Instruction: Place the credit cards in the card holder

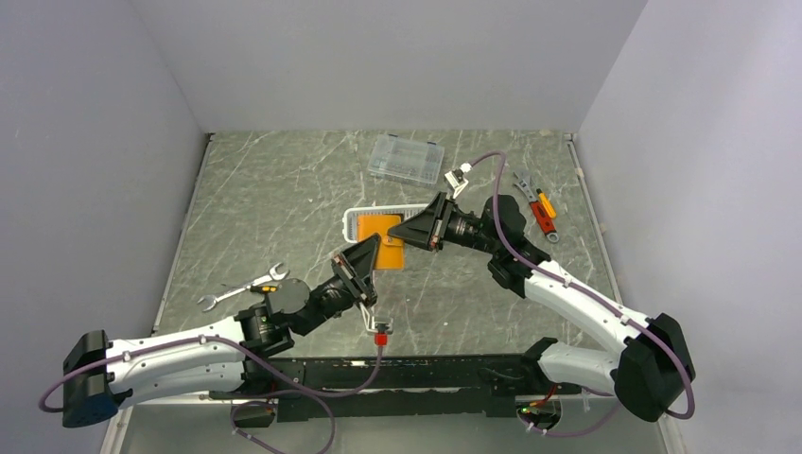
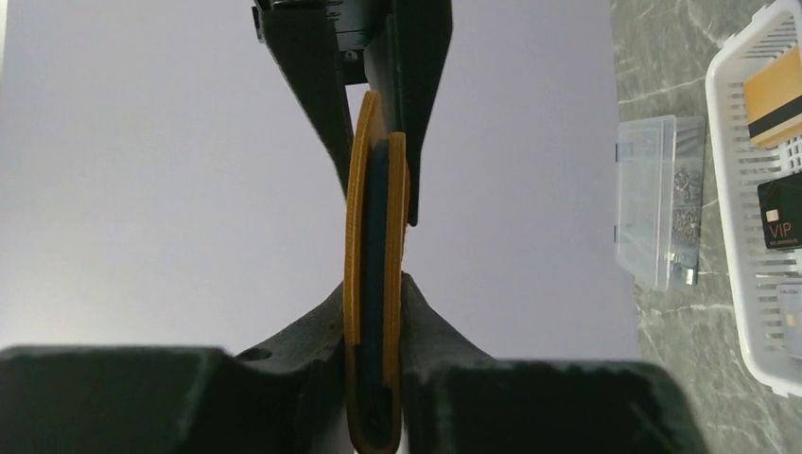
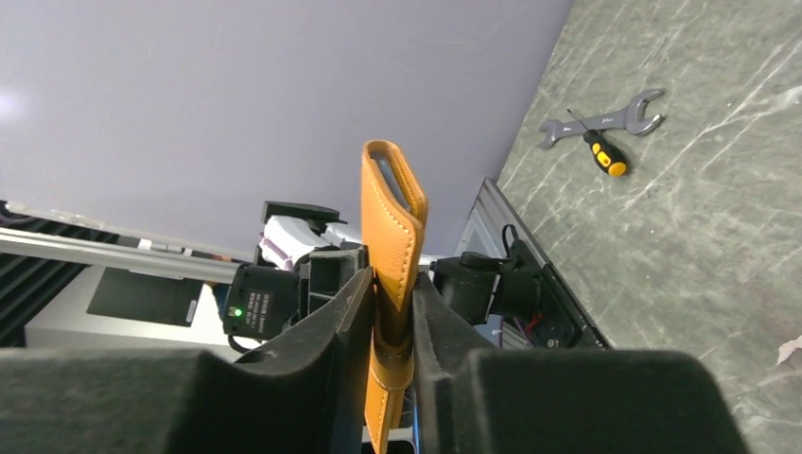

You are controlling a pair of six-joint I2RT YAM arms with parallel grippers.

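An orange leather card holder [image 1: 378, 227] is held flat in the air, its broad face up, between both grippers, over the front of the white basket. My left gripper [image 1: 373, 242] grips its lower edge; in the left wrist view its dark pocket faces the camera. My right gripper [image 1: 397, 233] is at its upper right; in the right wrist view the holder [image 3: 390, 218] sits between those fingers. In the white basket [image 2: 728, 227] lie a gold card [image 2: 771, 95], a black VIP card [image 2: 777, 208] and a pale card [image 2: 790, 317].
A clear parts box [image 1: 405, 159] stands at the back. A wrench [image 1: 236, 289] and a screwdriver [image 3: 605, 151] lie at the left, pliers and other tools [image 1: 539, 208] at the right. The front middle of the table is clear.
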